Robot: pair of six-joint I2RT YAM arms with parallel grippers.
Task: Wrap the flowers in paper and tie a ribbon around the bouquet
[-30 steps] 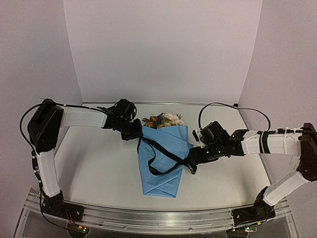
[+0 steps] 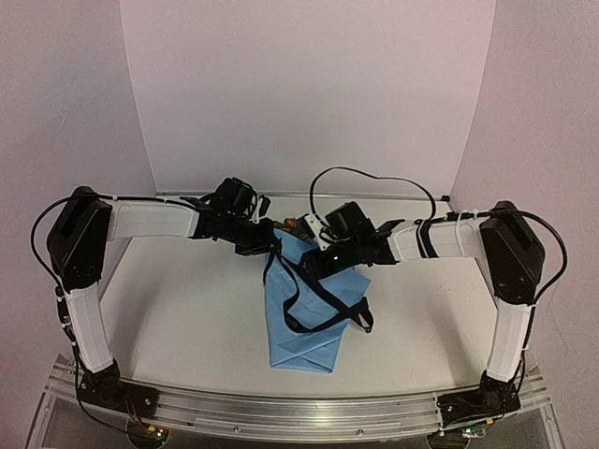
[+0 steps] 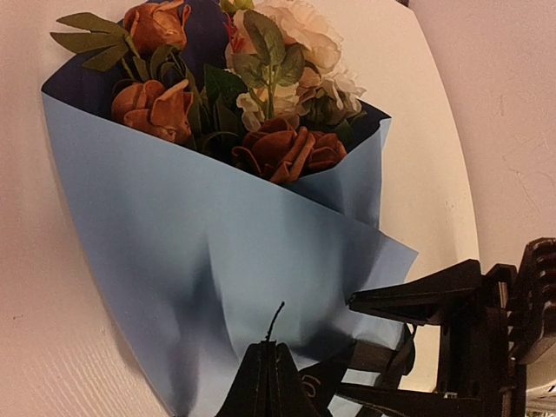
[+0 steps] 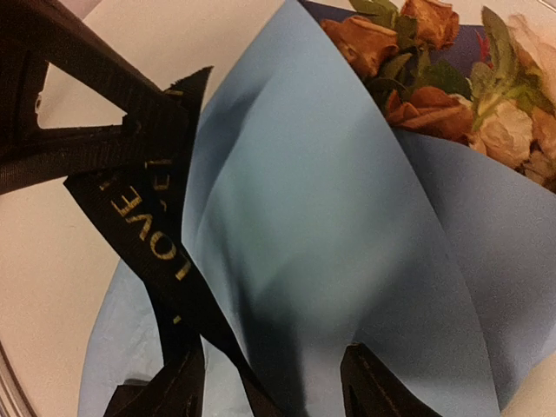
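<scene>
The bouquet lies in blue wrapping paper (image 2: pixel 304 346), with its orange and cream flowers (image 3: pixel 287 43) at the open top. A black ribbon (image 4: pixel 143 230) with gold lettering runs diagonally across the paper; its loose bends (image 2: pixel 351 313) rest lower right. At the bouquet's upper left, my left gripper is shut on the ribbon, a thin black edge of it sticking up past the tips. My right gripper is open above the middle of the wrap, close to the left one. The ribbon slants between and below its spread fingers, not clasped.
The two arms nearly meet over the bouquet and hide most flowers from above. White tabletop (image 2: pixel 187 318) is bare on both sides. A metal rail (image 2: pixel 299 412) borders the front, and pale walls enclose the rest.
My right gripper has moved left and up from the bouquet's right edge, leaving the ribbon's lower bend behind. The left arm has shifted only slightly.
</scene>
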